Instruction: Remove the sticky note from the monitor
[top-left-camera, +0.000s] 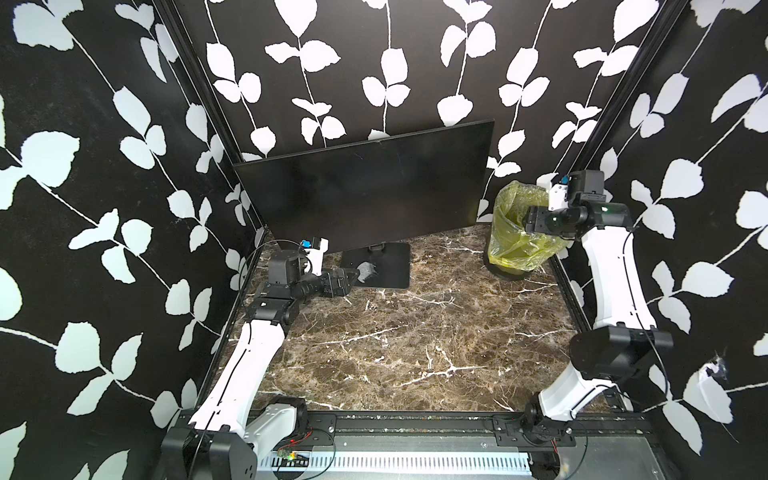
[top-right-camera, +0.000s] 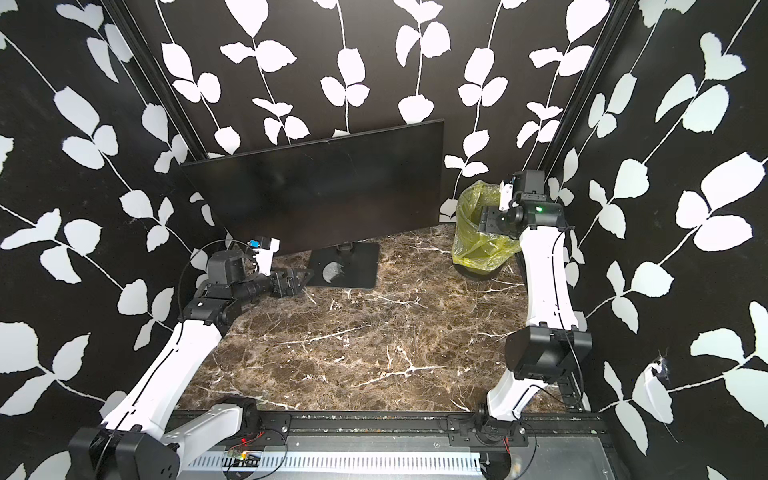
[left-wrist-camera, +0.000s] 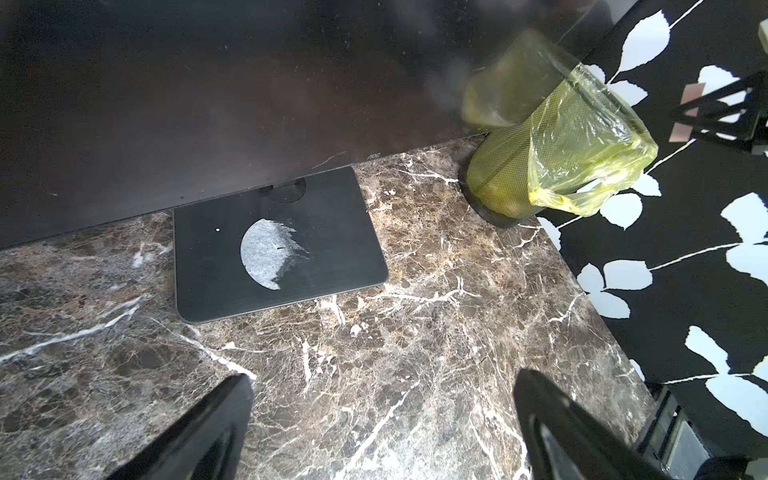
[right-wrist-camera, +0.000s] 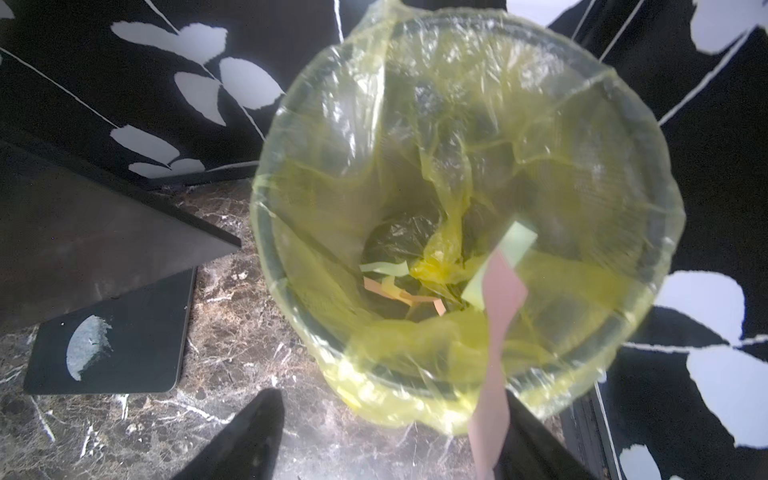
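Note:
The dark monitor stands at the back, and I see no note on the part of its screen in view. A pink sticky note clings to the right-hand finger of my right gripper, whose fingers are spread apart. That gripper is above the yellow-lined bin; the note's upper end shows over the opening. In the left wrist view the pink note appears at the tip of the right gripper's fingers. My left gripper is open and empty, in front of the monitor stand's base.
Inside the bin lie a pale green strip, an orange strip and another green strip partly behind the pink note. The marble table is clear in the middle and front. Patterned walls enclose the area.

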